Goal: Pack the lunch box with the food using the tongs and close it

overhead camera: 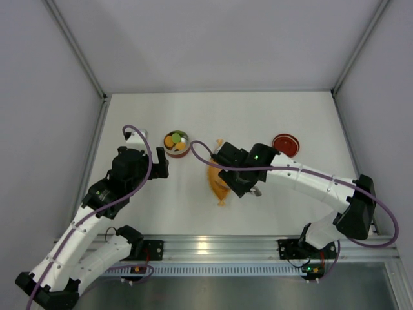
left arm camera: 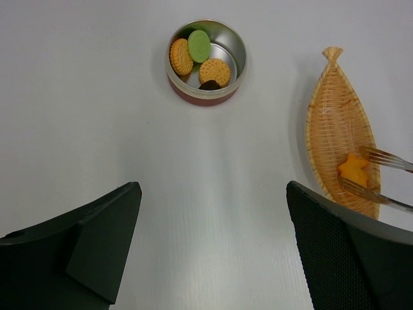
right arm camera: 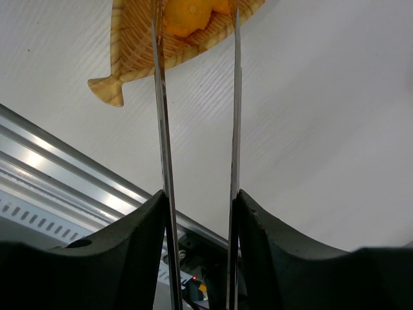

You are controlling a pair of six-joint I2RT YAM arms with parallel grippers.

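The round lunch box (left arm camera: pixel 205 98), brown outside with a metal inside, holds biscuits, a green round piece and a dark piece. To its right in the left wrist view lies a boat-shaped woven basket (left arm camera: pixel 328 123) with an orange star-shaped piece (left arm camera: pixel 352 169). My right gripper is shut on metal tongs (right arm camera: pixel 236 129). Their forked ends reach into the basket on either side of the orange piece; whether they grip it, I cannot tell. Below the lunch box in its own view, my left gripper stands open and empty.
A round red-brown lid (overhead camera: pixel 285 145) lies at the right of the white table (overhead camera: pixel 245 110). Something small and pale (overhead camera: pixel 137 135) sits partly hidden behind my left gripper. The back of the table is clear.
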